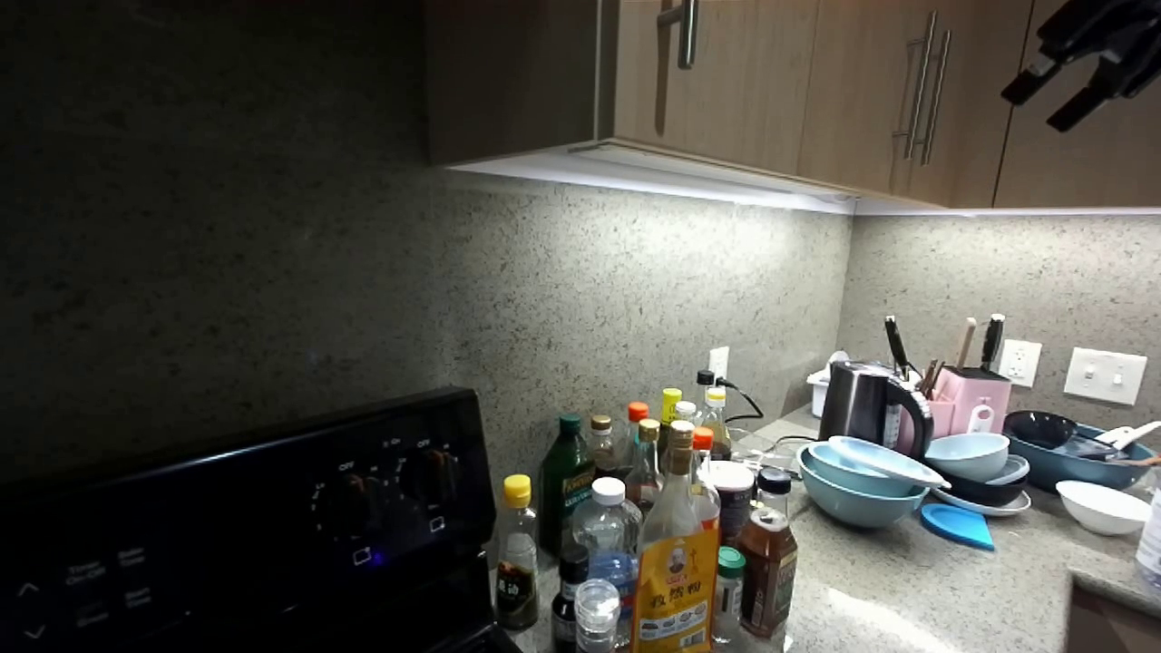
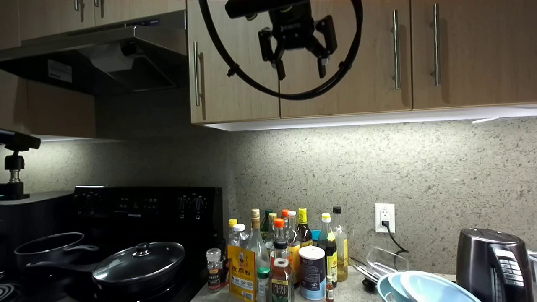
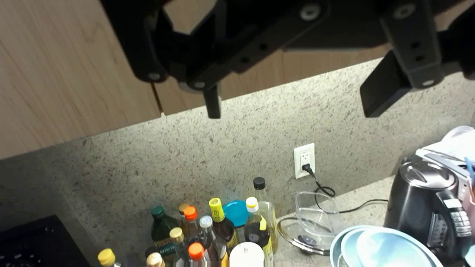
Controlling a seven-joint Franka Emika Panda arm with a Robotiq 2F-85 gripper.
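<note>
High in front of the wooden upper cabinets hangs my gripper (image 2: 302, 71), open, its two fingers wide apart with nothing between them. From the side it shows at the top right corner (image 1: 1041, 103). In the wrist view one finger (image 3: 212, 102) is at the middle and the other at the right, with bare speckled wall behind the gap. Well below, a crowd of bottles (image 2: 255, 246) stands on the counter, including a yellow-labelled one (image 1: 677, 588), apart from the gripper. Light blue bowls (image 1: 860, 484) are stacked farther along.
The cabinet (image 2: 342, 60) stands close behind the gripper. A black cable loop (image 2: 297, 95) hangs around it. A kettle (image 2: 496, 261) is at the right; a lidded pan (image 2: 141, 264) sits on the stove at the left. The front counter (image 1: 871, 588) has free room.
</note>
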